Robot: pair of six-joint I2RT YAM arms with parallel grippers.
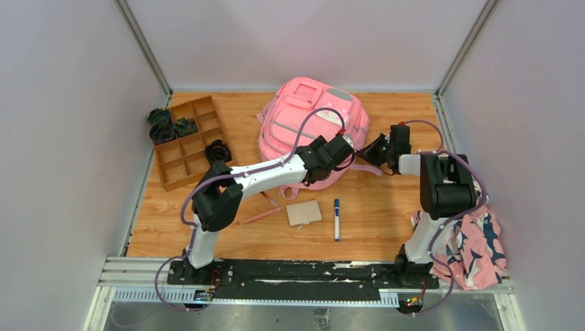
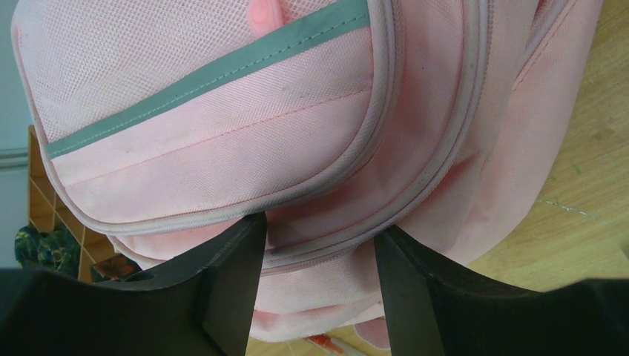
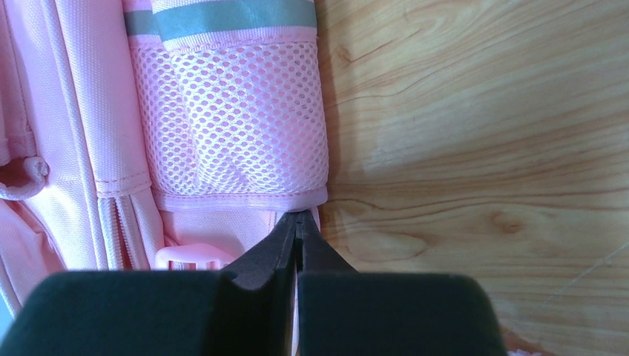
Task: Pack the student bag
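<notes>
The pink backpack [image 1: 290,131] lies at the back middle of the table, its grey-green trim showing. Over its near side reaches my left gripper; in the left wrist view its fingers stand apart, with the bag's piped seam running across the gap, and no grip on the fabric shows. At the bag's right side is my right gripper, shut, its tips at the bottom hem of the mesh side pocket [image 3: 252,119]. Whether a thin bit of strap is pinched there is hidden. On the table's near half lie a beige notebook [image 1: 304,213], a blue-and-white marker [image 1: 336,219] and a pink pencil-like item [image 1: 262,215].
A wooden compartment tray [image 1: 174,167] at the left holds dark items, with a black coil [image 1: 218,152] at its right edge. Patterned pink cloth [image 1: 476,252] is bunched at the right front. Bare wood [image 1: 376,214] lies right of the marker.
</notes>
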